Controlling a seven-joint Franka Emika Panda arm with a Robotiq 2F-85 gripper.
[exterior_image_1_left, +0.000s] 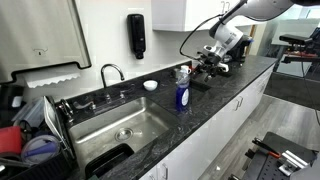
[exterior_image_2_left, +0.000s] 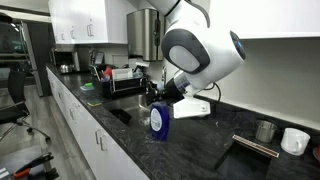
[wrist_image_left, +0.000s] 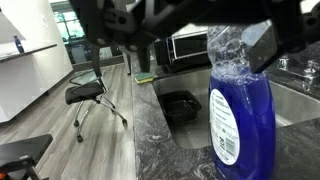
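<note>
A blue bottle (wrist_image_left: 243, 125) with a white label and clear wrap round its upper part stands upright on the dark counter (wrist_image_left: 165, 160), close in the wrist view. The gripper is open above it, its dark blurred fingers at the top of that view. The wrapped top of the bottle lies between and below them, with no grip on it visible. In exterior view 2 the bottle (exterior_image_2_left: 158, 122) stands just under the end of the white arm (exterior_image_2_left: 200, 55). Exterior view 1 shows the bottle (exterior_image_1_left: 182, 97) near the counter's front edge, to the right of the sink.
The sink (exterior_image_1_left: 125, 133) with its tall tap (exterior_image_1_left: 113, 75) lies beside the bottle. A white bowl (exterior_image_1_left: 150, 85) stands behind. A dark tray (exterior_image_2_left: 245, 160), a metal cup (exterior_image_2_left: 265, 131) and a white mug (exterior_image_2_left: 295, 140) occupy the counter's other end.
</note>
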